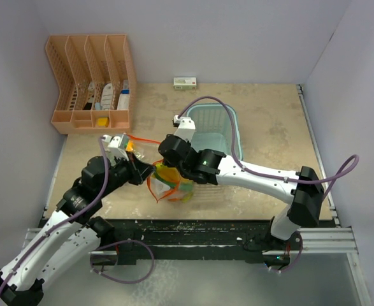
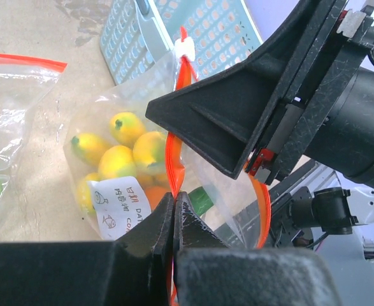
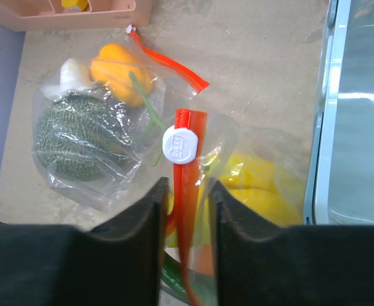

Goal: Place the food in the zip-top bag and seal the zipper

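Observation:
A clear zip bag (image 2: 99, 124) with a red zipper strip holds yellow lemon-like fruit (image 2: 116, 162), something orange, something green and a white printed label (image 2: 120, 205). At the near end of the strip, my left gripper is shut on the bag's zipper edge, red showing above and below its tips. My right gripper is part open, its blurred fingers either side of the red strip with gaps showing. Just beyond those fingers, the white round slider (image 3: 179, 146) sits at the strip's far end. In the top view the arms cover much of the bag.
Another zip bag (image 3: 120, 171) with a netted melon, an orange item and a white item lies to the left. A pale blue basket (image 1: 234, 118) stands right of the bags. At the back left is a pink organizer (image 1: 62, 121). Table to the right is clear.

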